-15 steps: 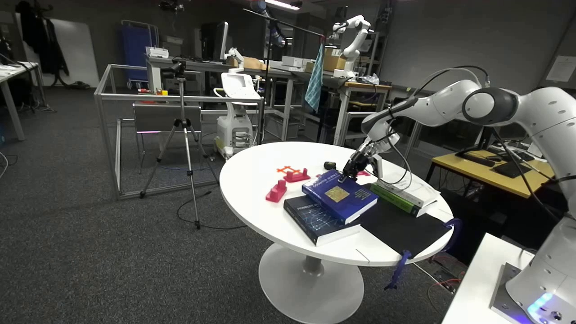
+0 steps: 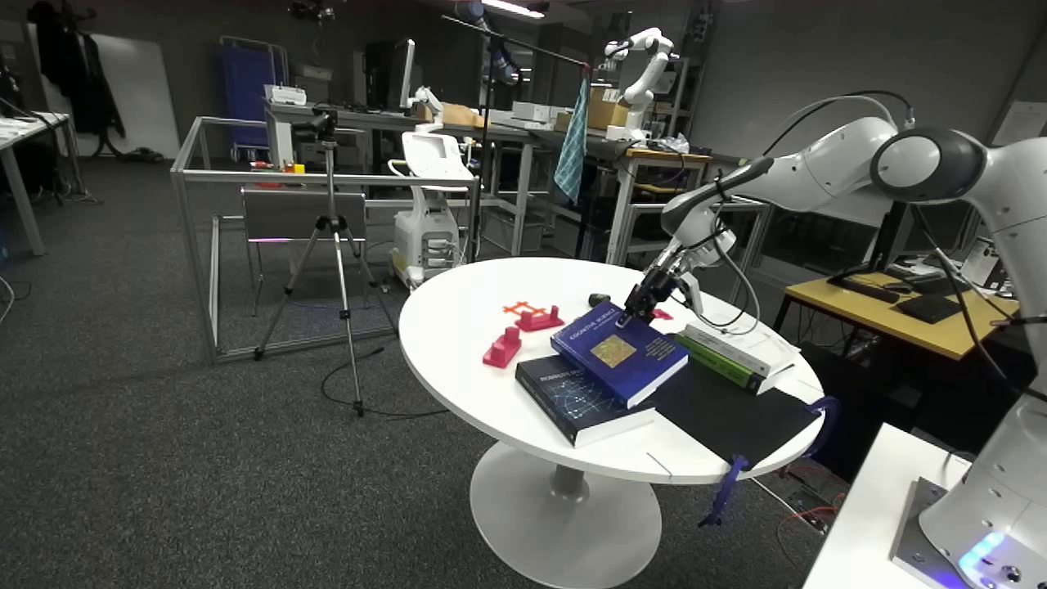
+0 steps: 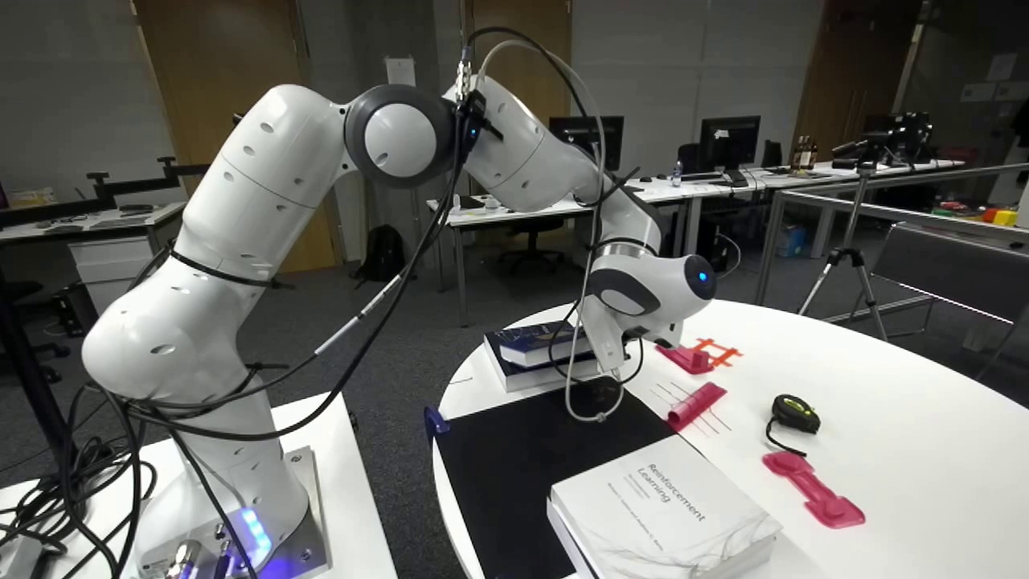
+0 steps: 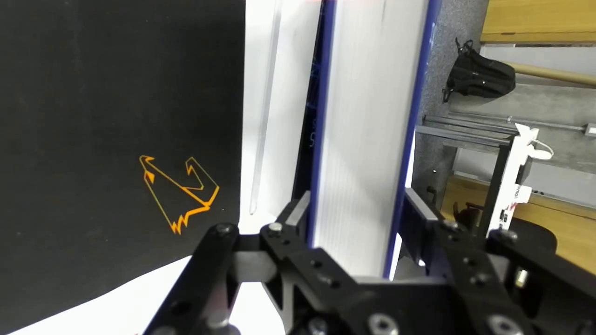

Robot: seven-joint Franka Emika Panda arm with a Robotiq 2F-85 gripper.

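In the wrist view my gripper is shut on a thick blue book (image 4: 363, 123), one finger against each cover and the white page edges facing me. Exterior view 1 shows this blue book (image 2: 618, 352), marked "Cognitive Science", lying tilted over a dark book (image 2: 569, 393) with a network pattern. My gripper (image 2: 638, 306) is at its far right corner there. In exterior view 2 the arm hides the fingers, and only part of the blue book (image 3: 540, 342) shows on top of the dark book.
A black mat (image 3: 521, 473) covers the table beside the stack. A white "Reinforcement Learning" book (image 3: 666, 511) lies across it, on a green book (image 2: 726, 365). Pink parts (image 3: 815, 490) and a tape measure (image 3: 796, 413) sit on the white table (image 3: 926, 405).
The arm's upper links have shifted slightly right and up in exterior view 1.
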